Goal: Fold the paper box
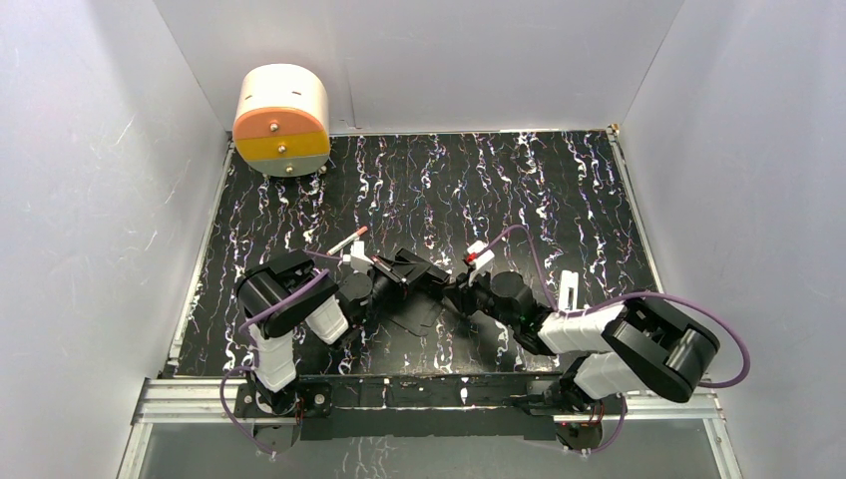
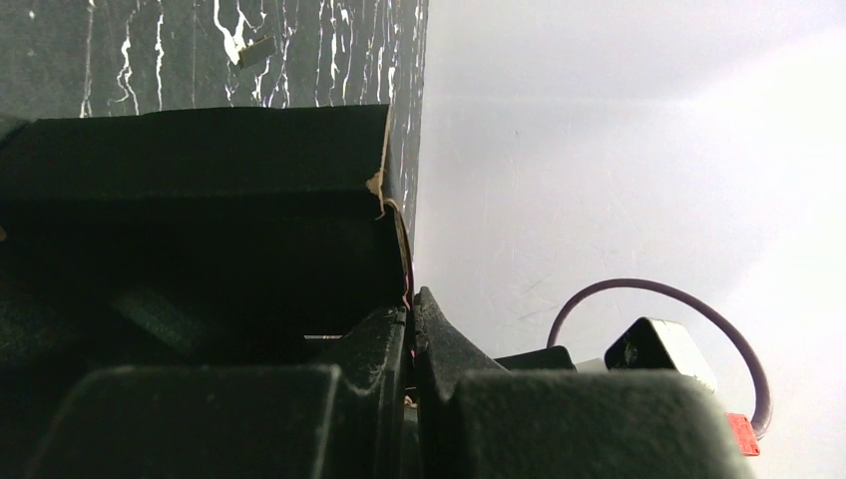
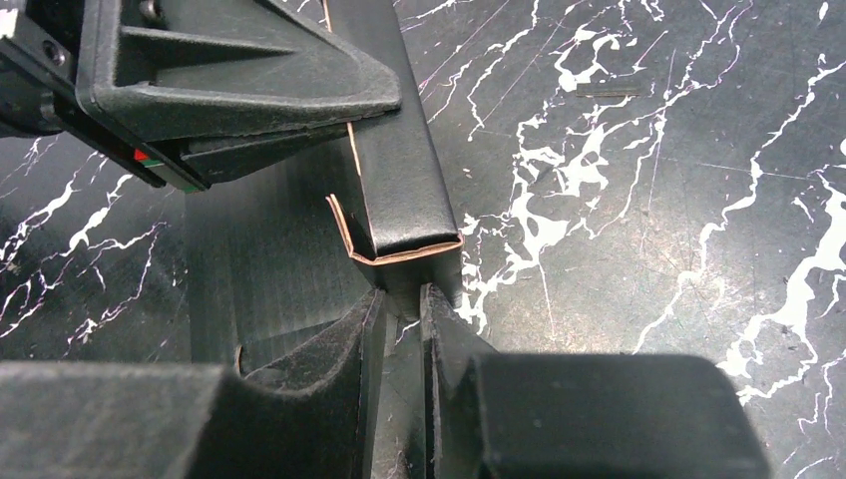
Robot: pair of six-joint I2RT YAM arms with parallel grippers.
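The black paper box (image 1: 419,317) lies partly folded on the dark table, its flat panel towards the front and a raised wall at the far side. In the left wrist view, the wall (image 2: 200,150) runs to a torn brown edge that enters between the tips of my left gripper, which is shut on it. At the wall's near end in the right wrist view, the corner flap (image 3: 414,271) drops between the tips of my right gripper, shut on it. The fingers hide the gripped parts.
A rounded cabinet (image 1: 284,120) with coloured drawers stands at the back left. An orange-tipped pen (image 1: 346,242) lies behind the left arm. A white object (image 1: 568,289) is near the right arm. Clear table spreads behind the box.
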